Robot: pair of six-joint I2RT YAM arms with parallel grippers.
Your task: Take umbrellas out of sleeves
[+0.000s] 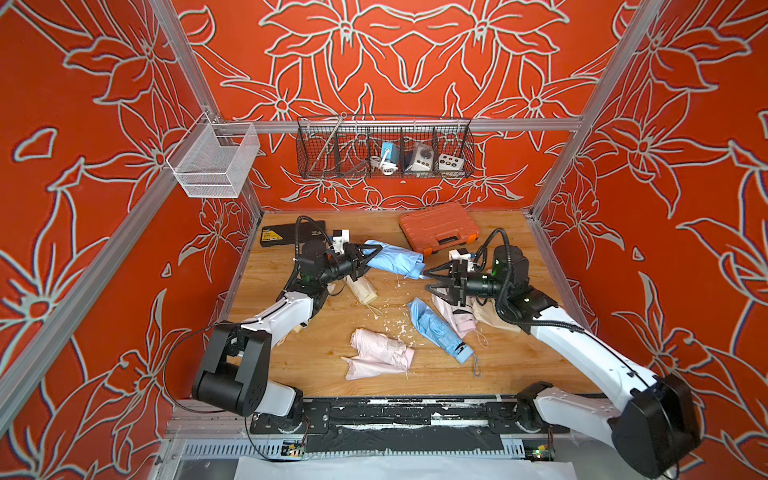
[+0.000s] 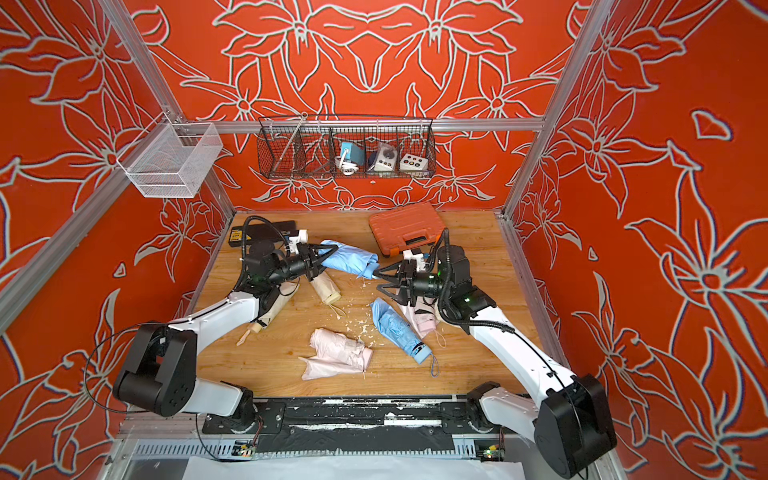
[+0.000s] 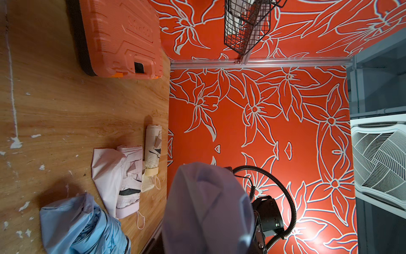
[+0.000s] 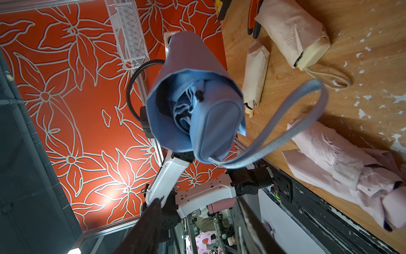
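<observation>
My left gripper (image 1: 364, 254) is shut on a light blue sleeved umbrella (image 1: 393, 260), held aloft horizontally. In the right wrist view, folded blue fabric shows within the sleeve's open mouth, and the umbrella's wrist strap loops outside it. My right gripper (image 1: 433, 281) faces that end with its fingers apart, nothing visible between them. On the table lie another blue umbrella (image 1: 440, 330), a pink bundle (image 1: 376, 352), a pink umbrella (image 2: 421, 320) under the right arm, and cream umbrellas (image 4: 255, 72), partly hidden by the arms.
An orange case (image 1: 438, 224) lies at the back, a black case (image 2: 240, 236) at the back left. A wire basket (image 1: 336, 148) and white basket (image 1: 214, 168) hang on the walls. Bare table with white flakes shows between the bundles.
</observation>
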